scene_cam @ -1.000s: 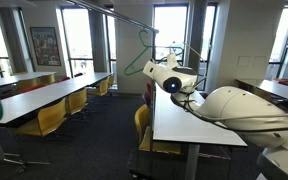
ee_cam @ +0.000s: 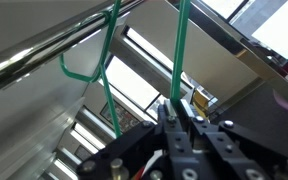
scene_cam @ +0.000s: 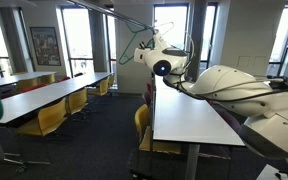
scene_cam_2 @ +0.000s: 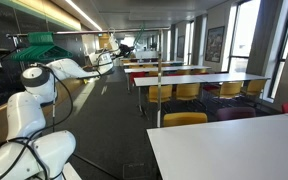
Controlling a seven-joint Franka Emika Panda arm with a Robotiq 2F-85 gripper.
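Observation:
A green hanger (ee_cam: 178,60) rises from between the fingertips of my gripper, which is shut on it. In the wrist view its curved hook end (ee_cam: 81,77) lies close to the metal rod (ee_cam: 54,50) and crosses it in the picture; whether it goes around the rod, I cannot tell. In exterior view 1 the thin hanger outline (scene_cam: 130,50) shows left of the gripper (scene_cam: 155,44), by the end of the overhead rod (scene_cam: 109,12). The fingers are small and unclear there.
A vertical post (scene_cam: 152,110) stands under the rod's end, close to the arm. Other green hangers (scene_cam_2: 39,46) show at the left in exterior view 2. White tables (scene_cam: 189,118) and yellow chairs (scene_cam: 52,117) fill the room below.
Over the last second the arm has risen, carrying the green hanger upward toward the rod's height. The gripper has stayed shut on it.

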